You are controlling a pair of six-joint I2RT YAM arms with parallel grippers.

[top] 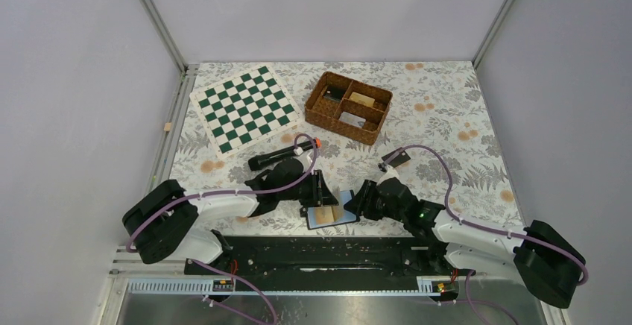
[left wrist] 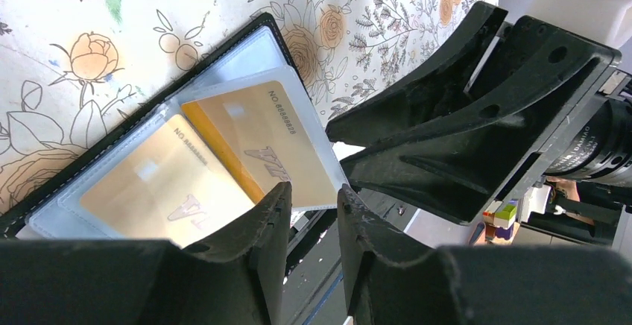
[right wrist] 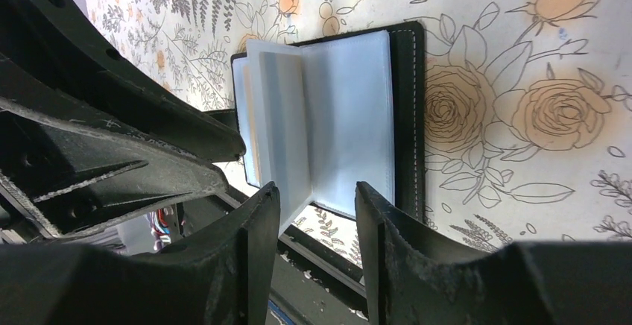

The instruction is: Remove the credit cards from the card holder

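The card holder (top: 349, 218) lies open near the table's front edge, black-rimmed with pale blue sleeves. One gold card (left wrist: 160, 180) rests in a flat sleeve. Another gold card is inside a clear page, which the right wrist view shows as a raised page (right wrist: 279, 116) tilted up from the holder. My left gripper is open over the holder's near side, its fingertips close to the page's lower edge. My right gripper is also open, its left finger overlapping the raised page; whether they touch I cannot tell.
A dark card (top: 400, 159) lies beyond my right gripper, partly covered by its arm's cable. A black flashlight (top: 264, 162) lies behind the left arm. Farther back are a wicker basket (top: 340, 127) holding several items and a green chessboard (top: 246, 109). The table's right side is clear.
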